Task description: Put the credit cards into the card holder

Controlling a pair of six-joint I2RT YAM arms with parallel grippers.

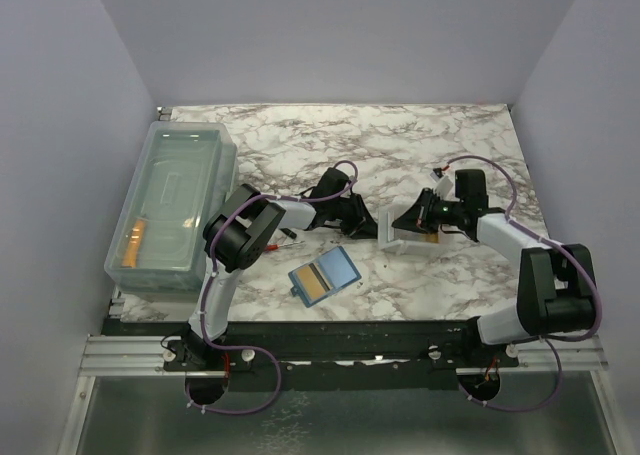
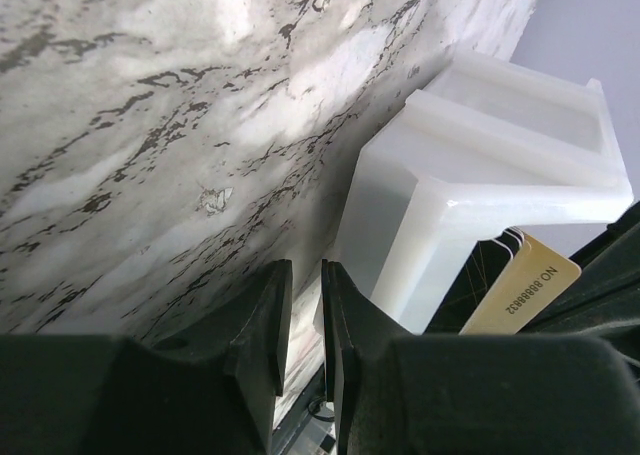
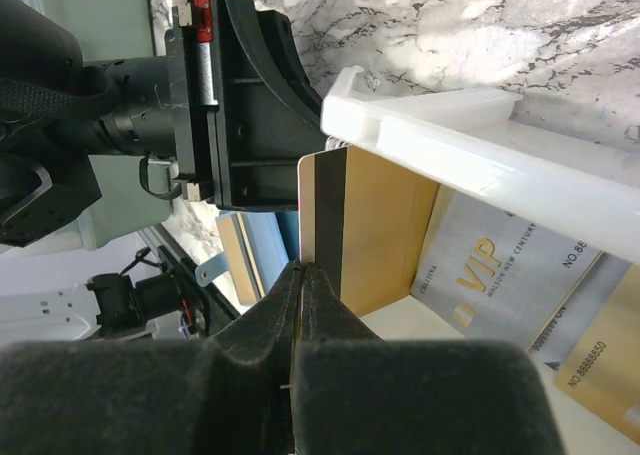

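Observation:
The white card holder (image 1: 390,235) sits on the marble at centre-right. My left gripper is low at its left end, shut, its fingertips against or beside the holder's white wall (image 2: 380,245); whether anything is pinched is hard to see. My right gripper is over the holder, shut, its tips at the edge of an upright gold card (image 3: 380,235); I cannot tell that it grips it. Silver VIP card (image 3: 500,265) and gold card (image 3: 610,355) lie in or on the holder. Another gold card (image 2: 520,285) shows by the holder's opening.
A blue-and-gold card case (image 1: 340,265) lies front centre. A large lidded clear bin (image 1: 170,205) fills the left side. Small red-handled items (image 1: 275,246) lie beside the left arm. The back of the table is clear.

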